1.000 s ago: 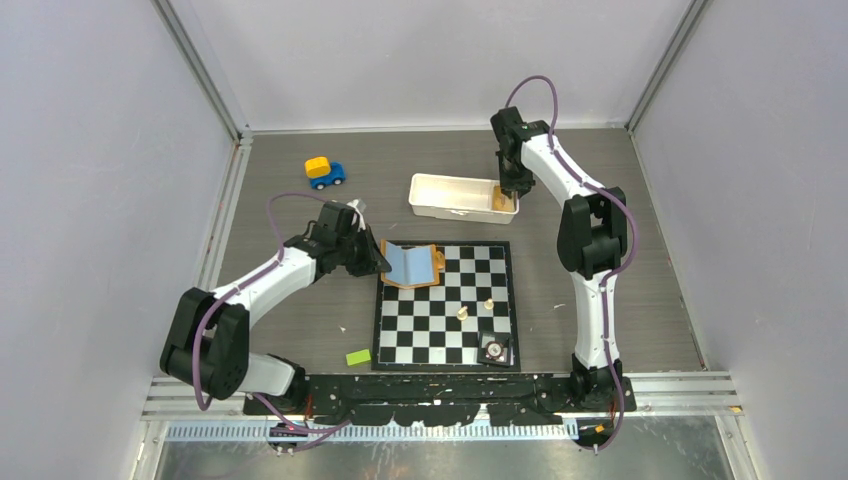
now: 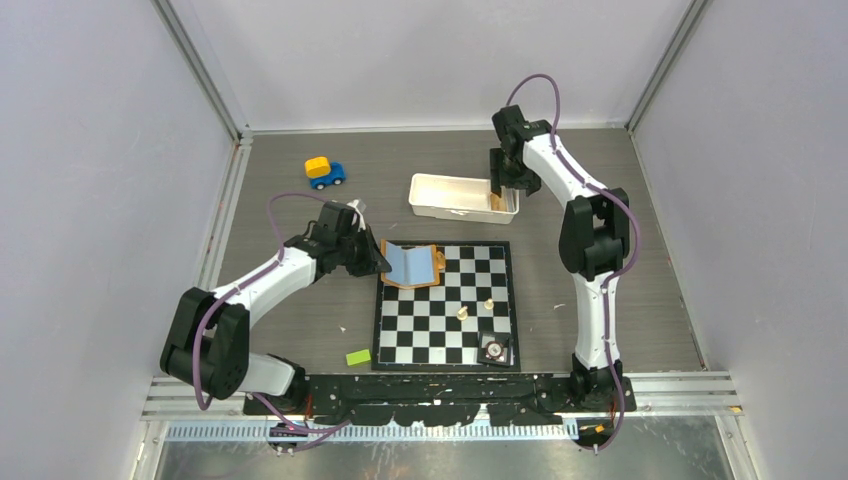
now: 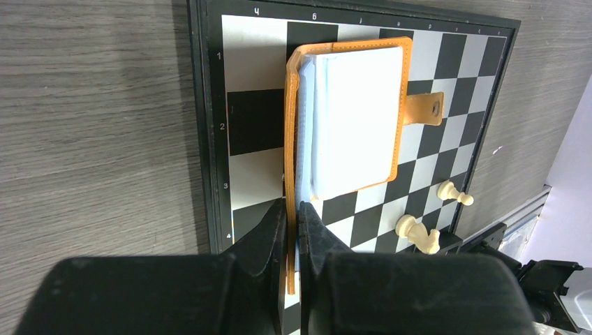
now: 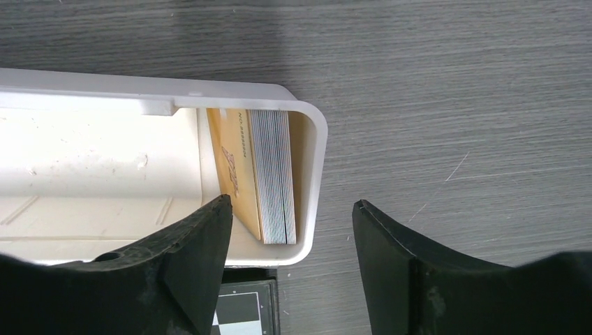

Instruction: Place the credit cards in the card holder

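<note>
The orange card holder (image 2: pixel 437 264) lies spread on the chessboard, its pale blue and white inner sleeves showing. My left gripper is shut on the holder's left cover edge, which stands up between its fingers. A stack of credit cards (image 4: pixel 272 174) leans on edge against the right end wall of the white bin (image 4: pixel 315 174); the leftmost card shows a tan face, the others only thin edges. Above that end my right gripper stands open, its fingers wide apart and nothing between them. The top view has the cards partly hidden by this gripper.
Under the holder is the chessboard (image 2: pixel 420 340), with two pale chess pieces (image 2: pixel 462 313) and a small black clock-like box (image 2: pixel 494 349) on it. A toy truck (image 2: pixel 325 172) stands back left, a green block (image 2: pixel 358 357) front left. Bare table lies right of the bin.
The right gripper's fingers have spread apart over the bin's right end. The tan card there has shifted to a steeper stand. The left arm and the holder have stayed still.
</note>
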